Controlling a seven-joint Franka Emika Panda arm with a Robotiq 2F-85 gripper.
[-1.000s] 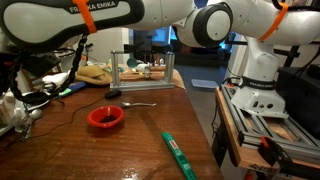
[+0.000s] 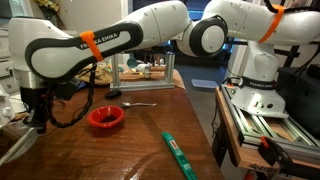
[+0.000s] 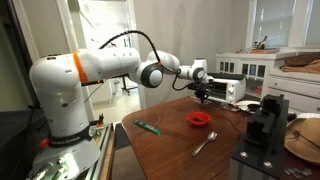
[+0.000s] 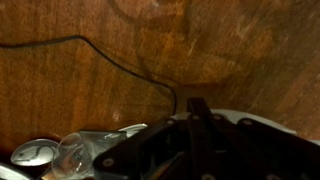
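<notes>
My gripper (image 2: 38, 122) is low over the left side of the wooden table in the first exterior view. Dark fingertips (image 4: 197, 107) come together at the bottom of the wrist view, so the gripper looks shut. A pale curved rim (image 4: 250, 117) shows behind and beside them; whether any of it lies between the fingers is hidden. In the first exterior view a white strip-like thing (image 2: 18, 147) slants just under the gripper. The second exterior view has the gripper (image 3: 203, 98) small and far off, at the table's far end.
A red bowl (image 2: 105, 117), a spoon (image 2: 139, 105) and a green marker-like stick (image 2: 178, 155) lie on the table. A dark cable (image 4: 90, 42) crosses the wood beside the gripper. Near it are a clear cup (image 4: 75, 155) and a metal spoon (image 4: 34, 152). Mid-table is largely clear.
The arm's end has come down and towards the front of the first exterior view, into sight at the left. The white strip now shows beneath it. Bowl, spoon and green stick are unmoved.
</notes>
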